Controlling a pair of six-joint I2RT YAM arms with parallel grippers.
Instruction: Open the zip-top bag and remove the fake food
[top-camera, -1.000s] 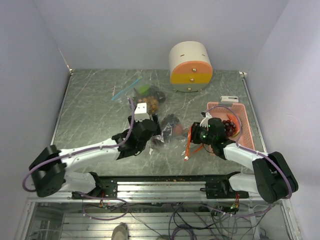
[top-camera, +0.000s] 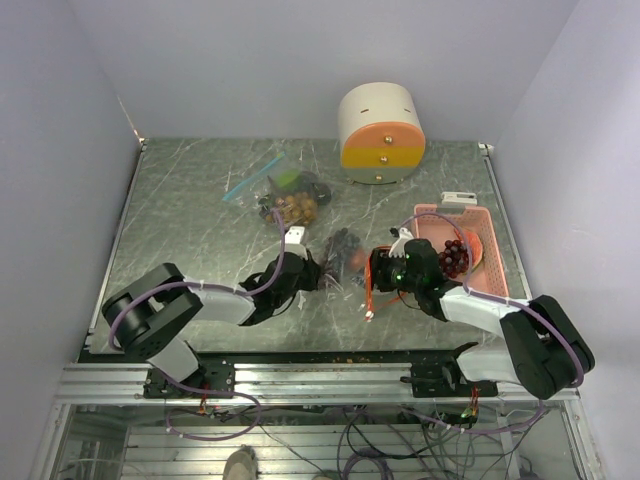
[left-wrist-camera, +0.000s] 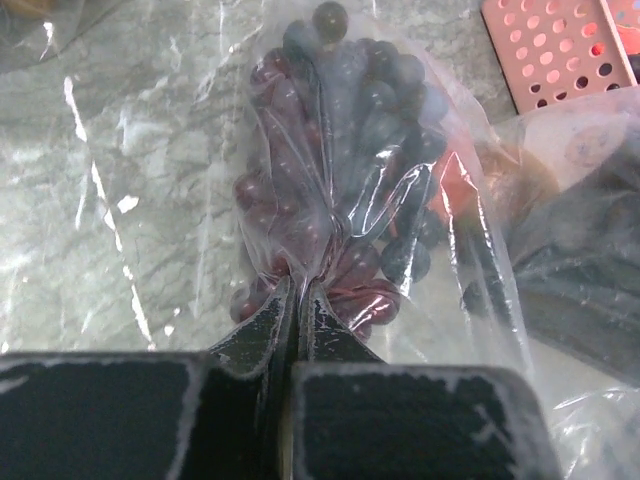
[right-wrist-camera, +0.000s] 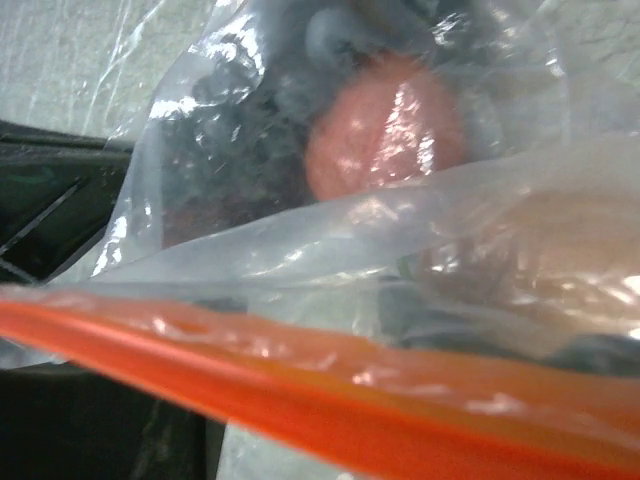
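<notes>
A clear zip top bag (top-camera: 345, 258) with an orange zip strip (right-wrist-camera: 300, 395) lies between my two grippers. Dark red grapes (left-wrist-camera: 290, 190) fill its left end, and a reddish round piece (right-wrist-camera: 385, 130) shows through the plastic nearer the opening. My left gripper is shut on the bag's film at the grape end, pinching the plastic into folds. At the orange mouth, my right gripper (top-camera: 378, 268) has its fingers (right-wrist-camera: 60, 210) apart, one on each side of the strip. Whether its pads touch the film is unclear.
A second clear bag (top-camera: 292, 195) with a blue zip and food inside lies behind the left gripper. Beside the right arm stands a pink basket (top-camera: 485, 218) holding grapes and a red-orange piece. A rounded drawer box (top-camera: 382, 130) is at the back. The table's left side is clear.
My left gripper has come down onto the bag's grape end and shut on the film. The right gripper has shifted slightly left, and the orange strip has moved with it.
</notes>
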